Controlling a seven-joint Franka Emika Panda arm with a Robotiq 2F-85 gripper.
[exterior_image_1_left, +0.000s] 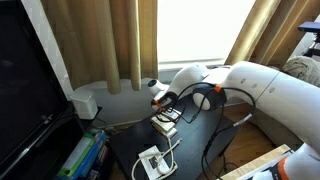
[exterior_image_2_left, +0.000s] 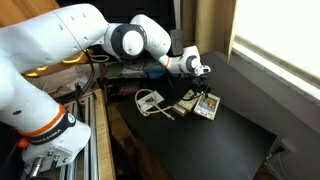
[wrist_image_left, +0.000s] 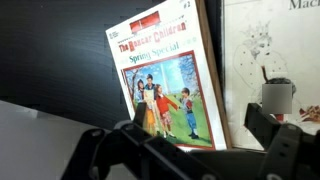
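In the wrist view, a paperback, "The Boxcar Children Spring Special" (wrist_image_left: 165, 75), lies cover up with children pictured on it. To its right is a pale, worn book (wrist_image_left: 270, 60), only partly in frame. My gripper is open above them: the left finger is over the paperback's lower part, the right one over the pale book. Nothing shows held between the fingers. Exterior view 2 has the illustrated book (exterior_image_2_left: 207, 106) beside a second book (exterior_image_2_left: 185, 104) on the dark table, with the gripper (exterior_image_2_left: 201, 88) just over them.
A white power strip (exterior_image_1_left: 155, 163) with a cable lies on the table, apart from the books. Curtains and a wall stand behind the far edge. Much of the dark tabletop (exterior_image_2_left: 215, 145) is bare.
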